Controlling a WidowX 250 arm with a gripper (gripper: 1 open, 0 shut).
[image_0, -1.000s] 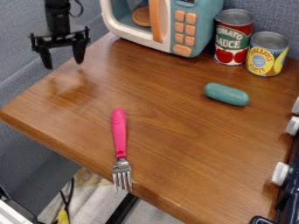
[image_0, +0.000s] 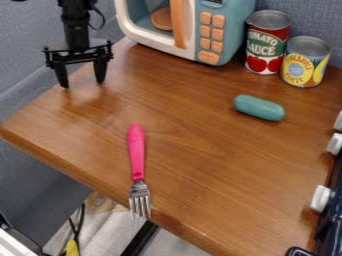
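Observation:
My black gripper (image_0: 80, 76) is at the upper left over the wooden table (image_0: 187, 130), its two fingers spread apart with nothing visible between them. A pink-handled fork (image_0: 138, 165) lies toward the front left of the table, well below the gripper in the view, tines toward the near edge. A small teal oblong object (image_0: 259, 107) lies on the right half of the table.
A toy microwave (image_0: 181, 25) stands at the back, beside a red tomato can (image_0: 265, 45) and a yellow can (image_0: 305, 62). A dark appliance with white knobs (image_0: 329, 220) lines the right edge. The table's middle is clear.
The gripper has moved slightly down and to the right in the view since a second ago. The objects on the table have not moved.

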